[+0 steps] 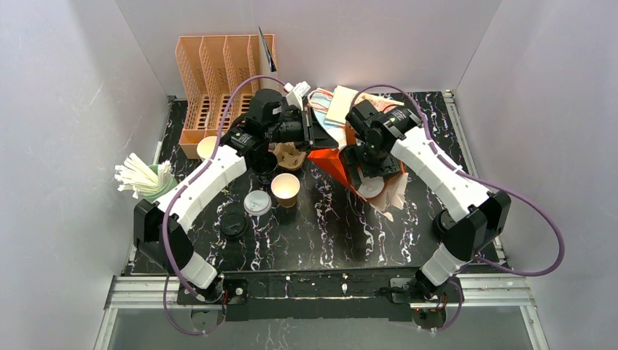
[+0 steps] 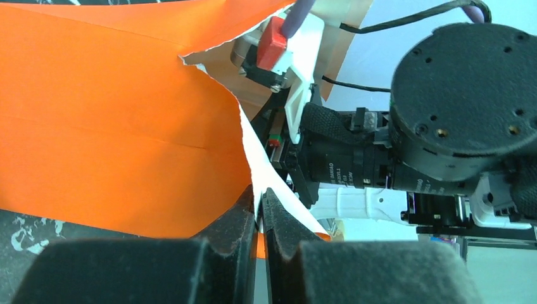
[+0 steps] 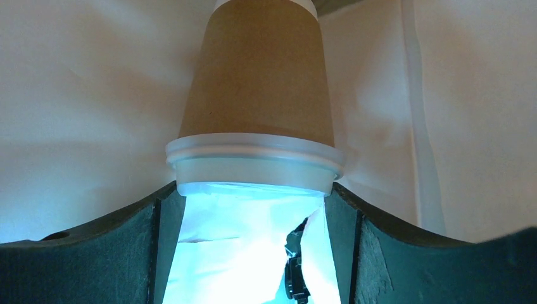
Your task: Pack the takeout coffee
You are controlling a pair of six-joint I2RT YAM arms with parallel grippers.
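An orange paper bag (image 1: 328, 164) (image 2: 126, 95) stands at the right centre. My left gripper is shut on the bag's torn-looking, white-lined edge. My right gripper is inside the bag, open, its fingertips at either side of the white lid (image 3: 253, 158) on a brown paper cup (image 3: 256, 76); whether they touch it I cannot tell. In the top view the lid (image 1: 370, 187) shows beneath the right gripper.
An uncovered cup (image 1: 285, 186), white lid (image 1: 258, 203) and black lid (image 1: 233, 224) lie left of centre. An orange rack (image 1: 200, 65), cardboard carrier (image 1: 290, 157) and straw holder (image 1: 153, 186) stand around them. The front middle is clear.
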